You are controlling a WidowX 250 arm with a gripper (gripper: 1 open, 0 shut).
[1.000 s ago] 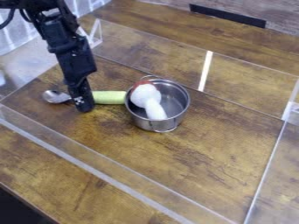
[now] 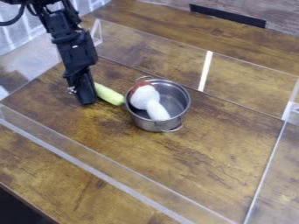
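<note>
My black gripper (image 2: 83,94) is low at the wooden table's left side, shut, with no object clearly visible between its fingers. A pale green cylindrical object (image 2: 108,94) lies just right of it, between the fingers and a steel pot (image 2: 177,105). In the pot rests a white object (image 2: 152,107) with a red patch at its upper end. The silver object seen earlier at the far left is hidden or too unclear to tell now.
The wooden table (image 2: 216,166) is clear at the front and right. Clear panels or edges border the work area. A dark strip lies at the back.
My gripper has shifted slightly, and the green object has turned to a diagonal. The silver object left of the gripper no longer shows clearly.
</note>
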